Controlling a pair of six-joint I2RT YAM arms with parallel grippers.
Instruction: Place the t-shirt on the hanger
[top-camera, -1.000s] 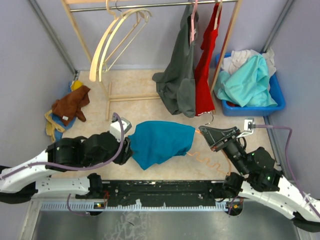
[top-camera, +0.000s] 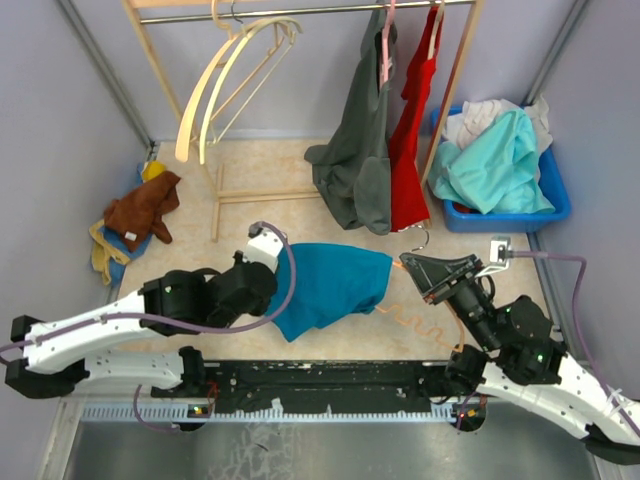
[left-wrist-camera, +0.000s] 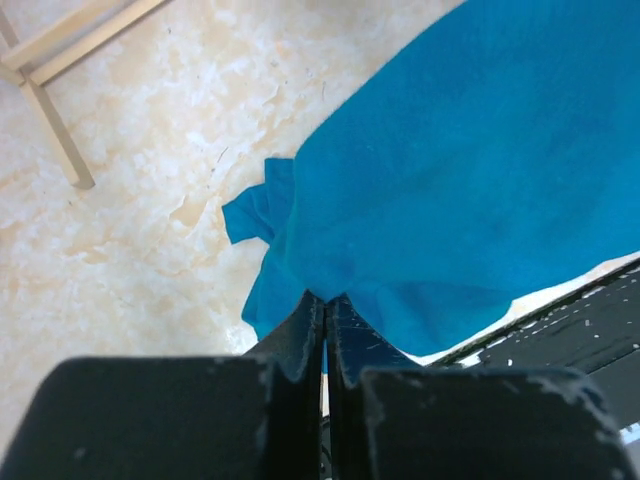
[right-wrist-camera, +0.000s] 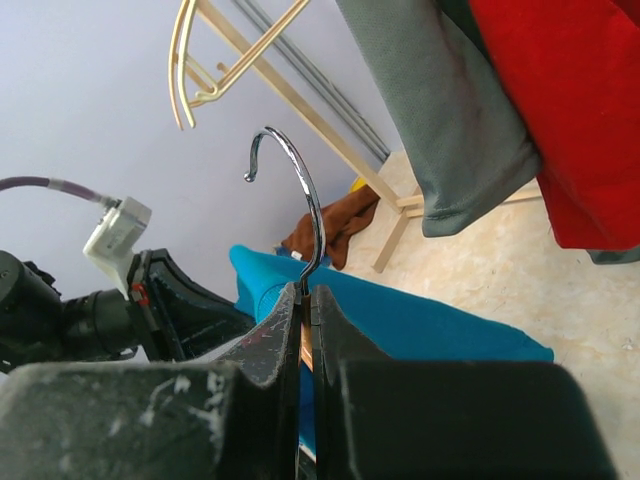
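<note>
The blue t-shirt (top-camera: 335, 285) hangs low over the floor between my two arms, draped over part of a hanger. Its cloth gathers at the tips of my left gripper, which is shut on it near the shirt's left end. On the other side, my right gripper is shut on the hanger just below its metal hook (right-wrist-camera: 312, 215), which points upward. Part of the hanger is covered by the shirt; an orange wavy part (top-camera: 415, 325) shows to the right. How far it reaches inside the cloth is hidden.
Behind stands a rack with empty hangers (top-camera: 210, 90) at left, and a grey garment (top-camera: 355, 150) and a red one (top-camera: 410, 150) at right. A blue basket (top-camera: 555, 205) of clothes sits far right. Brown cloth (top-camera: 150, 205) lies at left.
My left gripper has moved to the right, and the shirt's left end has shifted right with it. The right arm looks still, with the hanger in its gripper.
</note>
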